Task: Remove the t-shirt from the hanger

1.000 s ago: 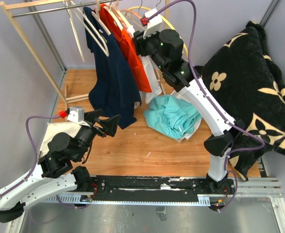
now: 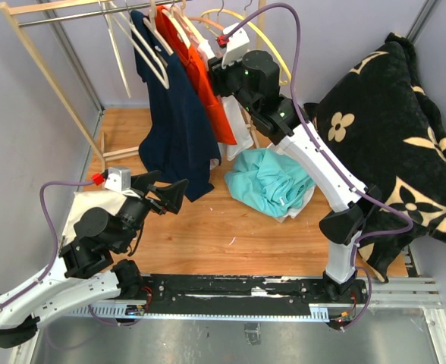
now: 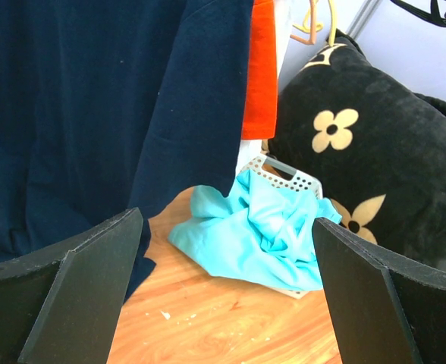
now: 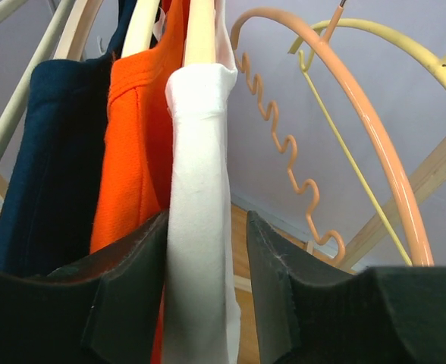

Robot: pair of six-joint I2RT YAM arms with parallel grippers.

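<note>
A white t-shirt (image 4: 196,197) hangs on a pale hanger (image 4: 200,34), rightmost of the garments on the rack. Its sleeve lies between the fingers of my right gripper; the left finger is close against the cloth, while a gap shows beside the right one. The top view has that gripper beside the rack, its tips largely hidden by the arm. Left of the white shirt hang an orange shirt (image 2: 196,72) and a navy shirt (image 2: 174,114). My left gripper (image 2: 171,191) stands open and empty, low in front of the navy shirt.
Turquoise cloth (image 2: 268,182) fills a white basket (image 3: 308,182) on the wooden floor (image 2: 200,243). An orange hanger (image 4: 359,106) and a yellow hanger (image 4: 394,42) hang bare at the right. A big dark floral cushion (image 2: 390,136) occupies the right side.
Over the last second the right arm has shifted slightly left and down toward the white shirt. The left arm has stayed still.
</note>
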